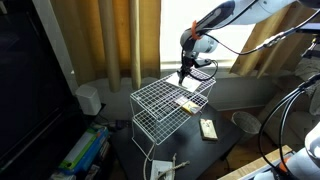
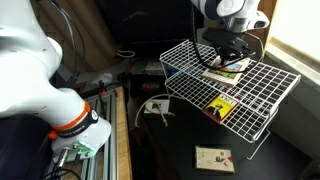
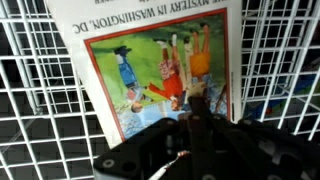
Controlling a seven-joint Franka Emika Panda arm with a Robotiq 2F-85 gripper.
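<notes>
A book with a red-bordered, illustrated cover (image 3: 150, 75) lies on the white wire rack's top (image 3: 60, 142). In exterior view 2 the same book (image 2: 226, 73) lies toward the rack's back, under the arm. My gripper points down over the book's cover and is shut, with nothing showing between its fingers. From the side, the gripper (image 1: 184, 74) is low over the rack top; whether the fingertips touch the cover I cannot tell. The dark gripper body hides the lower right of the cover.
A yellow-covered book (image 2: 221, 106) rests at the rack, nearer the front. Another pale book (image 2: 214, 160) lies flat on the dark tabletop (image 2: 170, 140). A white cable and small items lie left of the rack. Curtains and a window stand behind.
</notes>
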